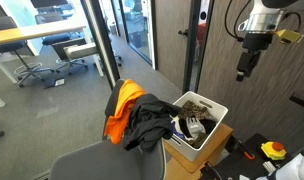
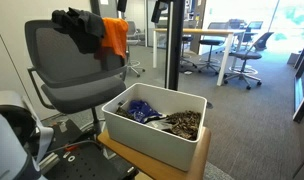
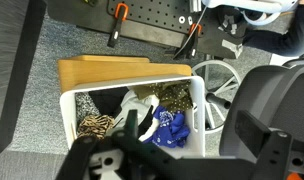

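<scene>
My gripper (image 1: 244, 74) hangs high above the white bin, clear of everything around it. In the wrist view its dark fingers stand apart, with nothing held between them. The white bin (image 2: 157, 136) rests on a wooden surface and holds a jumble of cloths. Among them are a blue cloth (image 3: 172, 129), a leopard-patterned cloth (image 3: 94, 126), a brown-green patterned one (image 3: 172, 96) and a white piece (image 3: 145, 112). Over the chair back lie an orange cloth (image 1: 121, 108) and a black cloth (image 1: 150, 121).
The grey chair (image 1: 97, 162) stands right beside the bin. A perforated black base plate (image 3: 157, 17) and a wooden ledge (image 3: 117, 70) border the bin's other side. Desks and more chairs stand far off across open carpet.
</scene>
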